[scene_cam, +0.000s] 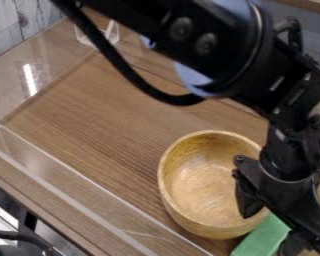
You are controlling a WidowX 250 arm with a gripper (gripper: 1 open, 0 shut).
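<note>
A round wooden bowl [196, 182] sits at the lower middle of the table. My black gripper [275, 218] is lowered at its right side, over the rim, covering part of the bowl and of a green object [256, 240] lying at the bottom right beside it. The gripper is open; its fingertips are partly hard to make out against the dark housing, and I see nothing held between them.
The wooden table [89, 120] is clear to the left of the bowl. Clear plastic edges run along the left and front. A small clear holder stands at the back left, and the black arm fills the upper right.
</note>
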